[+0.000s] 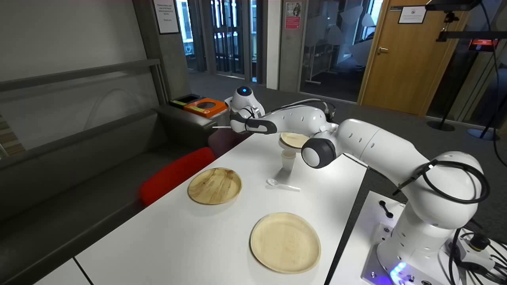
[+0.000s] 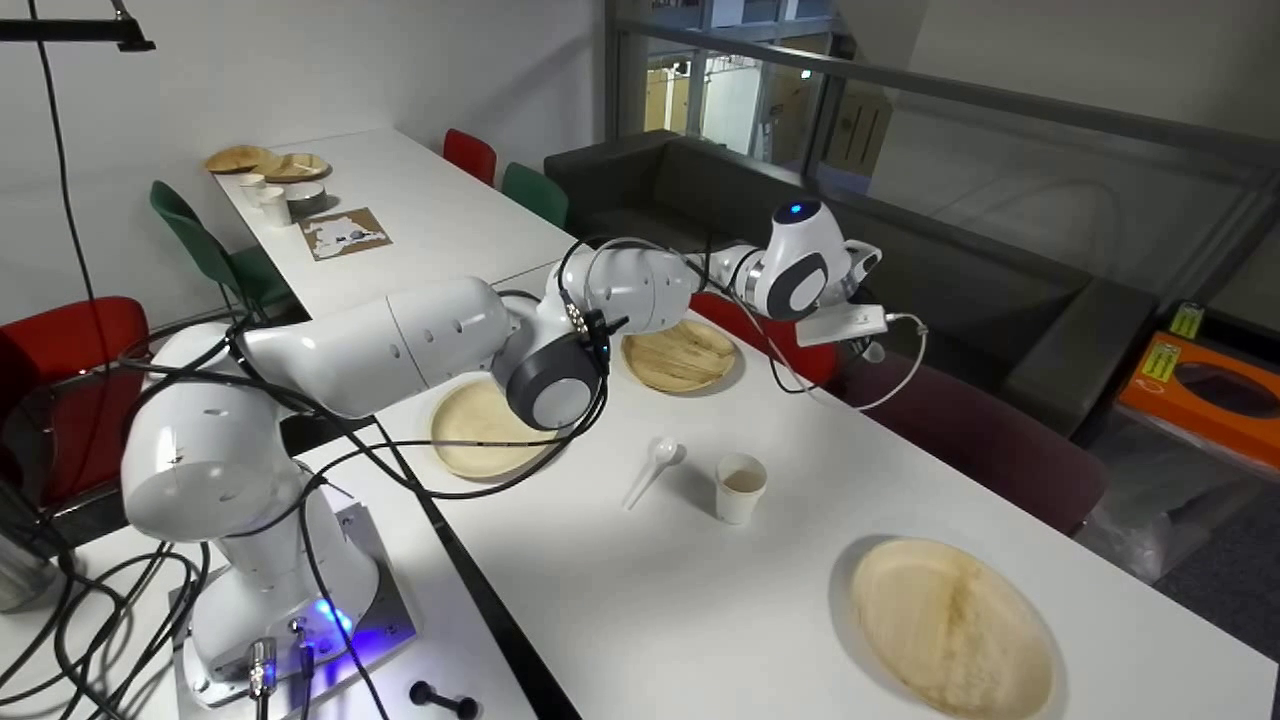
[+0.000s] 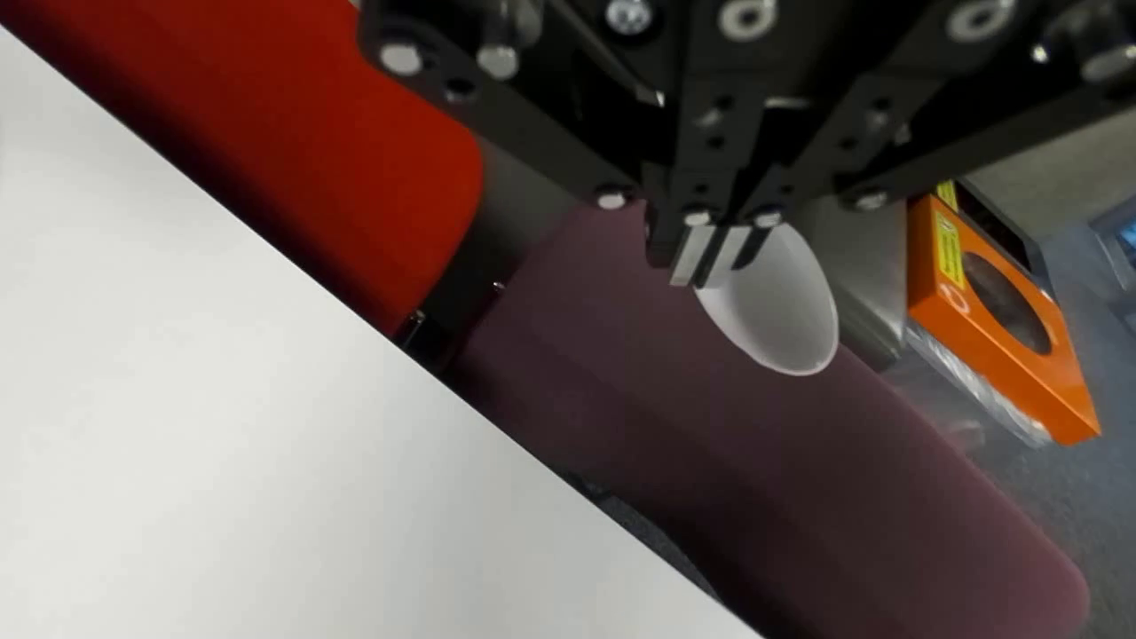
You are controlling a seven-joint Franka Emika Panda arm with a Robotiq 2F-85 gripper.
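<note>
In the wrist view my gripper is shut, its narrow fingertips pressed together around the thin part of a white plastic spoon [image 3: 783, 309]. The spoon's bowl sticks out past the fingers, over the maroon chair beyond the table edge; its handle is mostly hidden. The same held spoon [image 2: 873, 352] shows small below the arm's end in exterior view 2. A second white spoon [image 1: 283, 185] lies on the table. Close by stands a pale paper cup [image 2: 740, 487], upright. Three round wooden plates rest on the table: one near [image 1: 285, 243], one left [image 1: 214, 185], one far [image 1: 293, 139].
An orange-topped bin [image 3: 996, 309] stands beyond the maroon chair [image 3: 682, 405]. A red chair [image 1: 178, 173] is pushed against the table's long edge, with a grey sofa [image 1: 95, 190] behind. Much of the white table [image 1: 180, 237] is bare. A loose cable [image 2: 918, 360] loops from the wrist.
</note>
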